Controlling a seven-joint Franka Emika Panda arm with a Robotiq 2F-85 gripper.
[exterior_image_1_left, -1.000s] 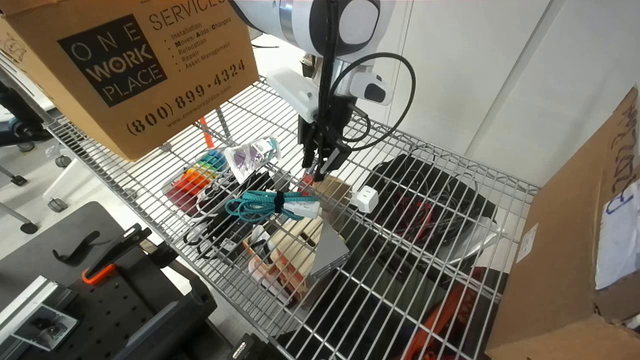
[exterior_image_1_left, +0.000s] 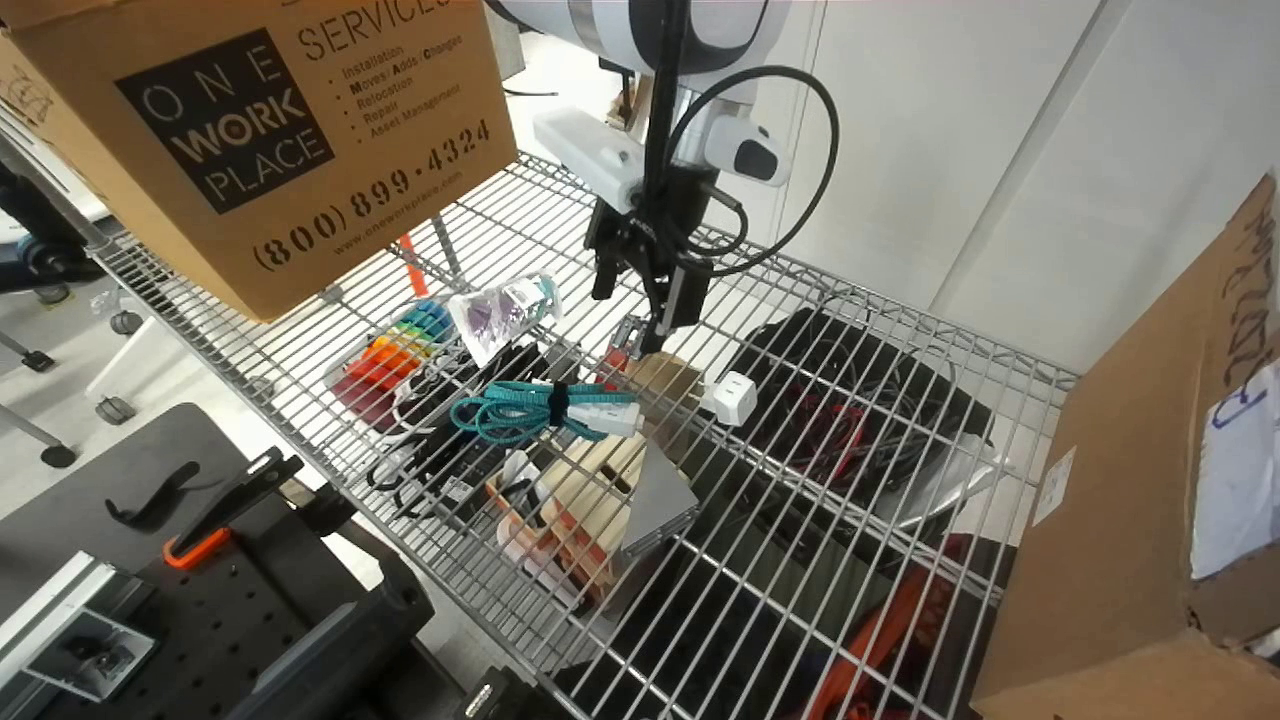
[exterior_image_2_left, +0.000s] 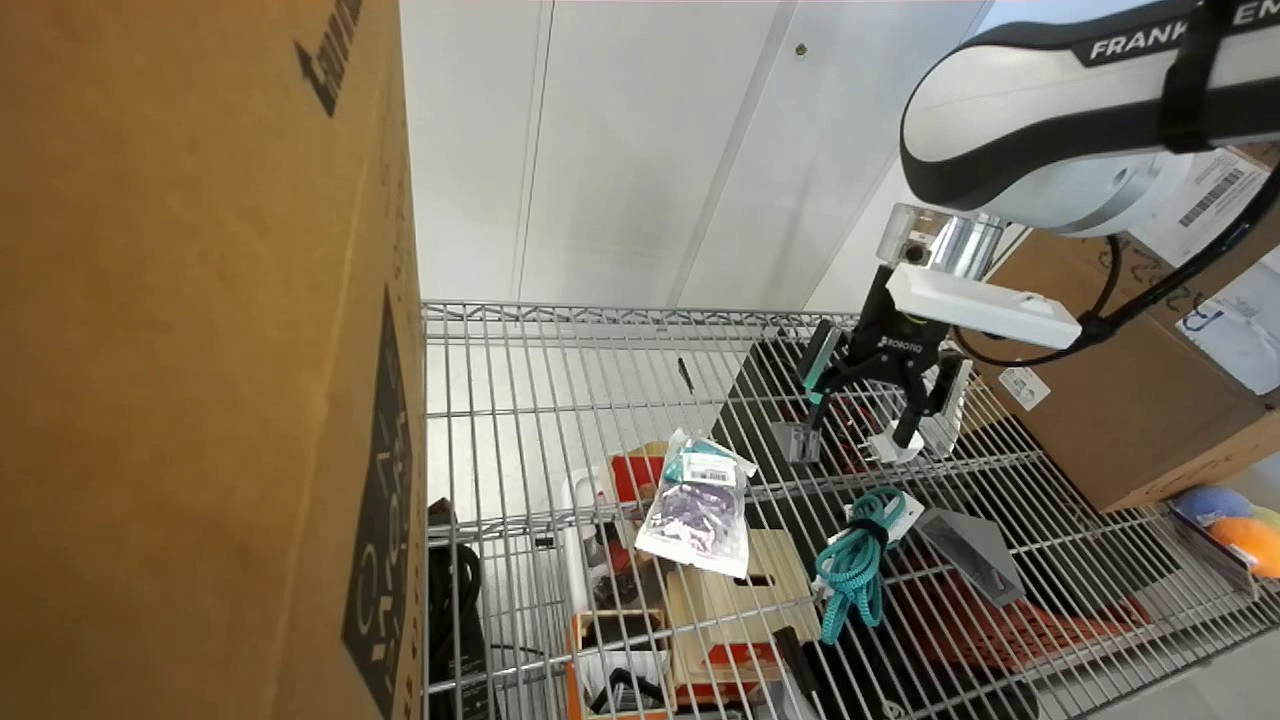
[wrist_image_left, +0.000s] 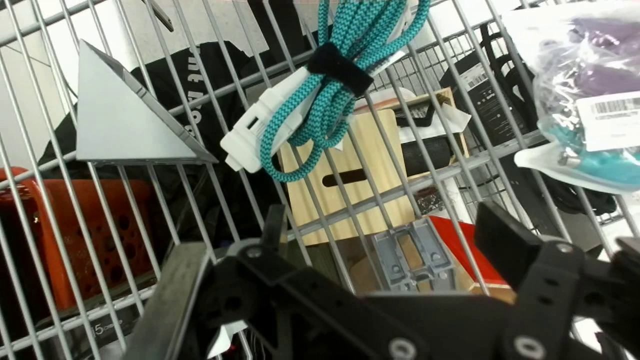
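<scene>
My gripper (exterior_image_1_left: 627, 314) hangs above the wire shelf with its fingers spread and nothing held. In the wrist view a small grey plastic frame (wrist_image_left: 414, 255) lies on the wires, below the space between the fingers and nearer the right one. A teal cable bundle (wrist_image_left: 342, 78) with a black strap and white plug lies farther up that view. At its left sits a grey wedge (wrist_image_left: 132, 114); at its right is a clear bag (wrist_image_left: 600, 96) with purple and teal contents. A white cube-shaped adapter (exterior_image_1_left: 729, 397) rests to the gripper's right in exterior view 1.
Large cardboard boxes (exterior_image_1_left: 300, 144) stand at both ends of the shelf. A white wall (exterior_image_2_left: 624, 156) closes off the back. Wooden pieces and an orange basket (wrist_image_left: 90, 234) show through the wires from below.
The gripper's fingers have spread from a nearly closed stance, and the hand has lifted slightly. The grey frame now shows beneath them in exterior view 1. The other shelf items look unmoved.
</scene>
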